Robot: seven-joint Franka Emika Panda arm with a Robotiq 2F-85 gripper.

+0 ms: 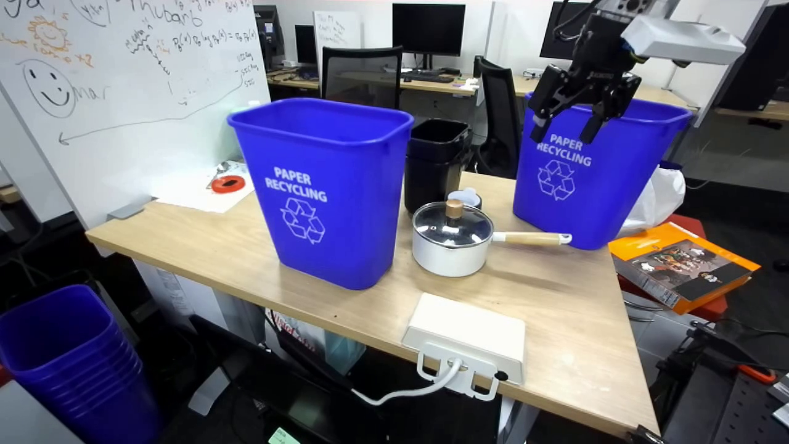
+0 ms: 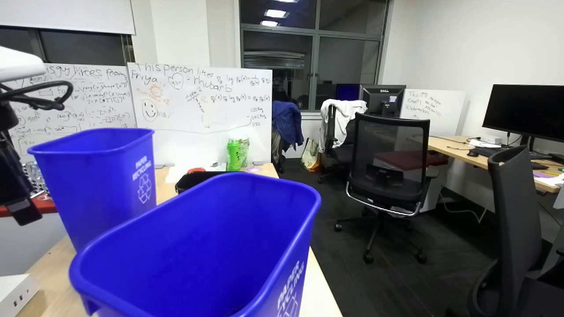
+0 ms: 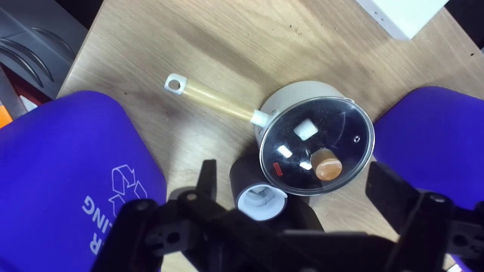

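A white saucepan stands on the desk between two blue recycling bins, its glass lid with a wooden knob resting on top. Its pale wooden handle points toward the right-hand bin. Close behind the pan is a small dark cup with a white inside. High above the desk, my gripper hangs in front of the right-hand bin's upper part in exterior view 1. Its fingers are spread apart with nothing held. From the wrist view, pan and cup lie well below the fingers.
The other blue bin stands left of the pan, with a black bin behind. A white box sits at the desk's front edge. Bare desk lies at front right. An orange box is beyond the right edge.
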